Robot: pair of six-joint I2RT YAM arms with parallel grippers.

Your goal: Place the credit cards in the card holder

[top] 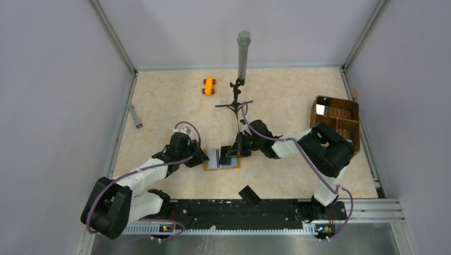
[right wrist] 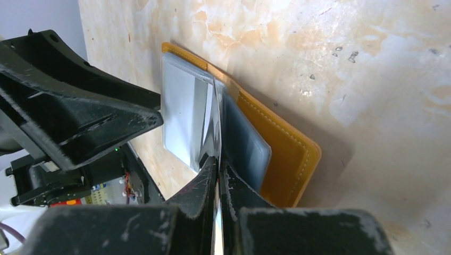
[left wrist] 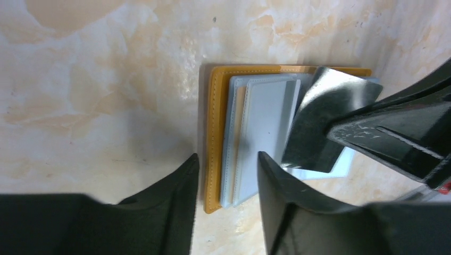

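The tan card holder (top: 211, 159) lies open on the table, with pale plastic sleeves (left wrist: 263, 127). My right gripper is shut at a dark card, which stands edge-on in the right wrist view, its lower part among the sleeves. My left gripper is part open at the holder's left end, its fingertips either side of that edge. Another dark card (top: 250, 195) lies at the table's front edge.
A brown divided box (top: 335, 109) sits at the right, a yellow toy car (top: 209, 86) at the back, and a stand (top: 235, 101) behind the holder.
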